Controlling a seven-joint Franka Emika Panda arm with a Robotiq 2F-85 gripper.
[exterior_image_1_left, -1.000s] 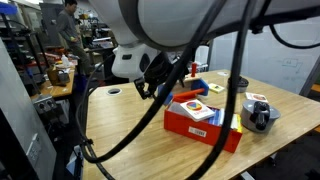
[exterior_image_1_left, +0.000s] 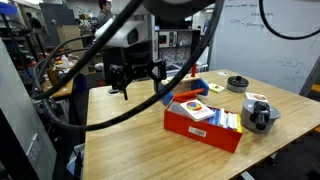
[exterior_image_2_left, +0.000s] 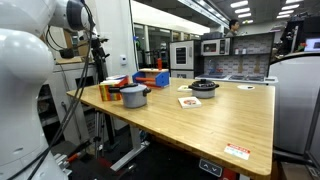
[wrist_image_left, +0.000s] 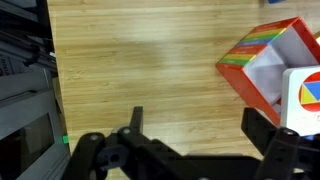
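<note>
My gripper (exterior_image_1_left: 143, 82) hangs over the bare wood of the table, left of the red box (exterior_image_1_left: 203, 129) in the first exterior view. In the wrist view the fingers stand wide apart, with only tabletop (wrist_image_left: 130, 70) between them, and the red box just beyond the right one. The box holds several items, among them a white package (exterior_image_1_left: 196, 109) with a coloured round picture on top. Part of this box (wrist_image_left: 240, 76) shows at the right of the wrist view, with the white package (wrist_image_left: 290, 110) in it. A grey lidded pot (exterior_image_1_left: 261, 118) stands beside the box.
Farther back on the table are a dark pot (exterior_image_2_left: 203, 89), a flat white item (exterior_image_2_left: 190, 102) and a blue wooden peg toy (exterior_image_2_left: 152, 78). Left of the box the tabletop is clear. Dark equipment (wrist_image_left: 28, 120) lies beyond its edge in the wrist view.
My arm has swung left in the first exterior view, the gripper moving farther left of the box. A person in the background has walked to the right. The box and pot look unmoved.
</note>
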